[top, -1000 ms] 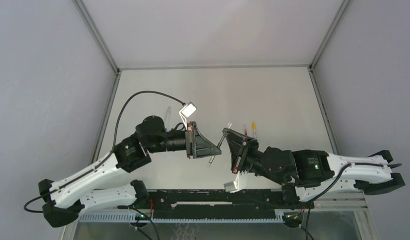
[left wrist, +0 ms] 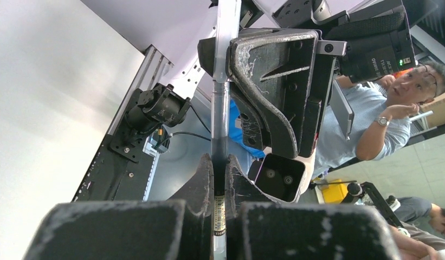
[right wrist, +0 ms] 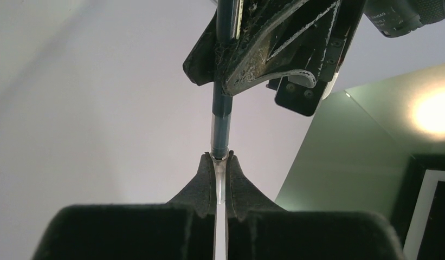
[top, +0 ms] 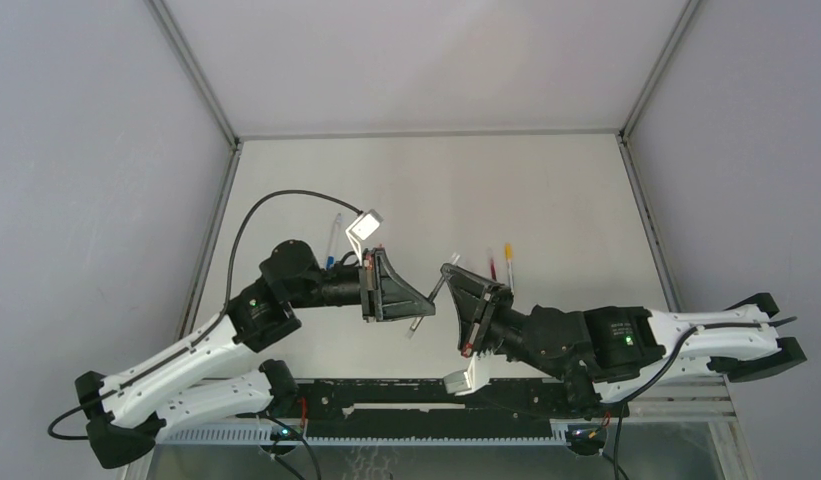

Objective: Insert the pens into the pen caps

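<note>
In the top view my left gripper (top: 426, 300) and right gripper (top: 449, 272) meet over the middle of the board, joined by a slanted pen (top: 438, 287). In the left wrist view the left gripper is shut on the dark pen barrel (left wrist: 220, 142), which has a label at its lower end. The clear cap (left wrist: 226, 49) is at the upper end, by the right gripper's fingers. In the right wrist view the right gripper is shut with the clear cap (right wrist: 220, 177) between its fingers; the pen reaches up from it to the left gripper.
Loose pens lie on the white board (top: 416, 180): a blue one (top: 330, 258) behind the left arm, a red one (top: 493, 262) and a yellow one (top: 508, 255) behind the right arm. The back of the board is clear.
Both arms have shifted slightly toward the front and left, carrying the pen with them. The grip looks unchanged.
</note>
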